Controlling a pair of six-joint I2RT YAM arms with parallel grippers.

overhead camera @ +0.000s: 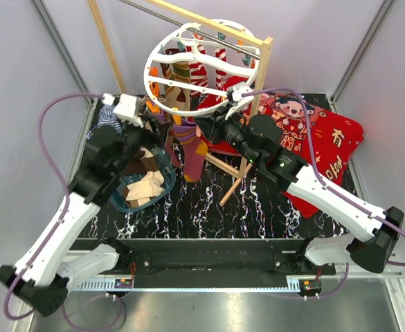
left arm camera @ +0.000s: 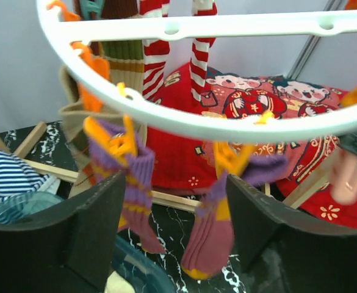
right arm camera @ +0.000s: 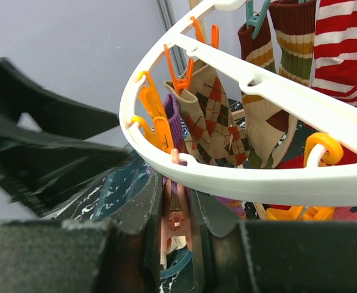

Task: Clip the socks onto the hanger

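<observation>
Two purple socks with yellow toes hang from orange clips at the near rim of the white round hanger (overhead camera: 149,69). In the left wrist view, the left sock (left arm camera: 139,189) and right sock (left arm camera: 209,241) hang apart. My left gripper is open just in front, one finger near each sock; I see nothing pinched. Its black fingers also show apart at left in the right wrist view, outside the hanger. My right gripper is shut on a peach-coloured clip (right arm camera: 177,227) under the hanger rim. Whether that clip holds any fabric is hidden.
Other clipped socks, including an argyle pair (right arm camera: 218,116) and red-striped socks (left arm camera: 155,64), hang farther round. A blue basket (overhead camera: 169,181) with socks stands below left. Red cushions (overhead camera: 330,142) lie right. A wooden stand post (overhead camera: 263,76) rises beside my right arm.
</observation>
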